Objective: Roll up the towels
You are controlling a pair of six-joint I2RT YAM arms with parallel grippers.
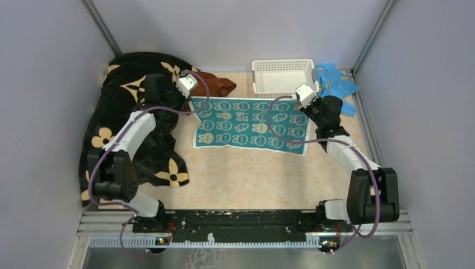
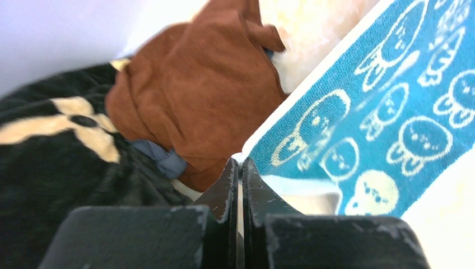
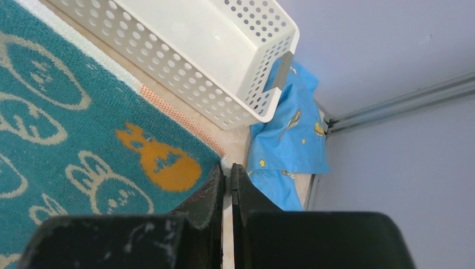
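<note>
A teal towel (image 1: 252,124) with cream bunny faces and a white border lies spread between both arms, its far edge pulled straight. My left gripper is shut on the towel's far left corner, the white tip pinched between its fingers. The left edge bends inward below that corner. On the other side, my right gripper is shut on the far right corner, where the white border runs into its fingers. An orange bunny (image 3: 162,159) marks the towel near that corner. Whether the held corners are lifted is hard to tell from above.
A white perforated basket (image 1: 283,78) stands just behind the towel, with blue cloth (image 1: 336,84) to its right. Brown cloth (image 2: 207,84) and a black flowered blanket (image 1: 120,129) crowd the left side. The table's front is bare.
</note>
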